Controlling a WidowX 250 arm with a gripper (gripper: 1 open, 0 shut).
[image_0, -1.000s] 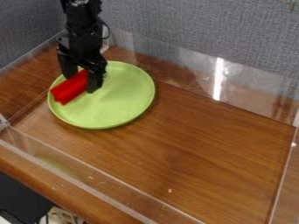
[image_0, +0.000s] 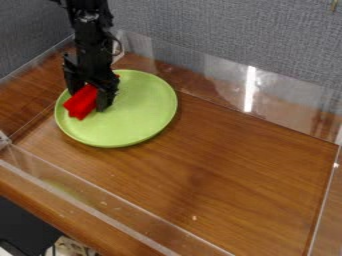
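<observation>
A red object (image_0: 80, 102) lies on the left part of a round green plate (image_0: 138, 115). My black gripper (image_0: 91, 92) is lowered from the upper left, its fingers around and partly over the red object, hiding part of it. Whether the fingers are shut on it I cannot tell.
The plate sits at the left of a wooden table (image_0: 227, 185), whose right and front are clear. Transparent low walls edge the table, and a grey padded wall stands behind.
My gripper has moved down onto the red object and now covers more of it.
</observation>
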